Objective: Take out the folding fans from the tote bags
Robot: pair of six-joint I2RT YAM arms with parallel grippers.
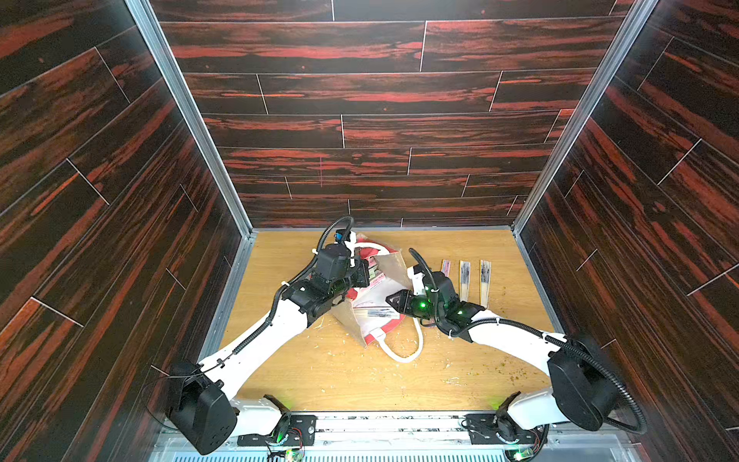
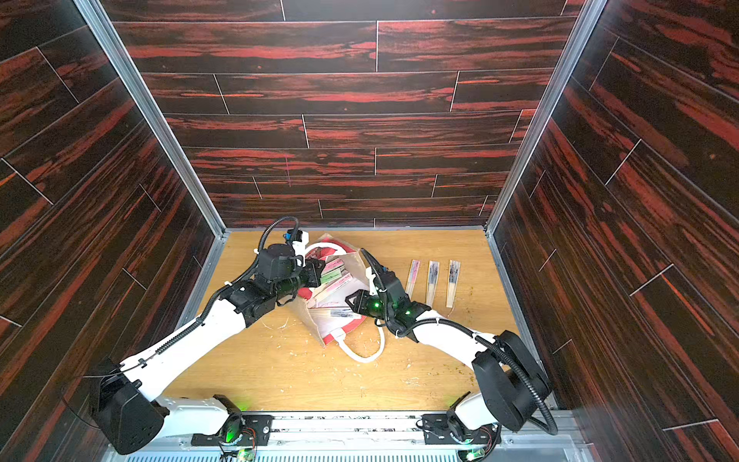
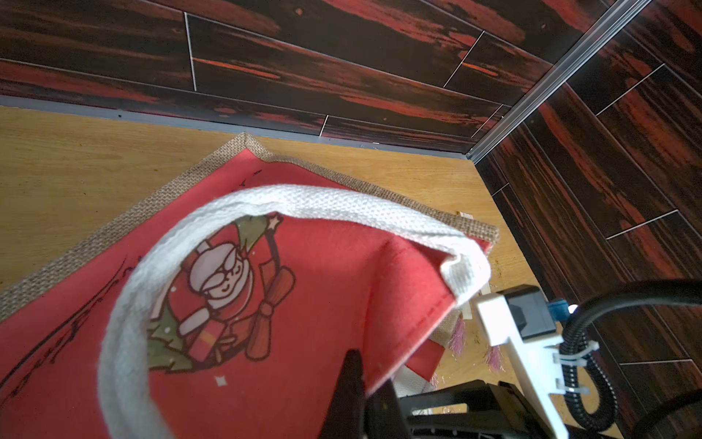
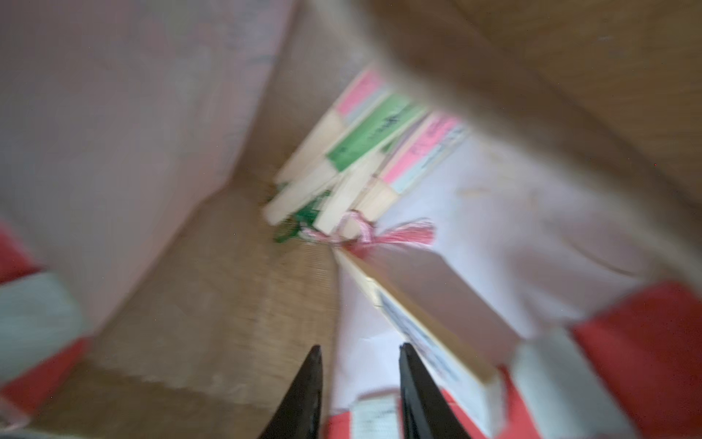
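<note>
The red-and-burlap tote bag (image 1: 394, 265) lies with its mouth open toward the table's front. My left gripper is shut on the bag's red rim, a fold of it running up from the fingers. Inside the bag, the right wrist view shows a bundle of pink and green folding fans (image 4: 369, 142) with tassels. A separate fan (image 4: 438, 351) stands on edge nearer the fingers. My right gripper is at the bag mouth, its fingers (image 4: 303, 384) apart and nothing between them. That separate fan lies just beyond its right finger.
Laid out on the table right of the bag are a pinkish fan (image 2: 414, 277), a grey fan (image 2: 432, 282) and another fan (image 2: 453, 283). A white handle loop (image 1: 416, 350) hangs onto the table in front. The table's front is clear apart from that loop and small scraps.
</note>
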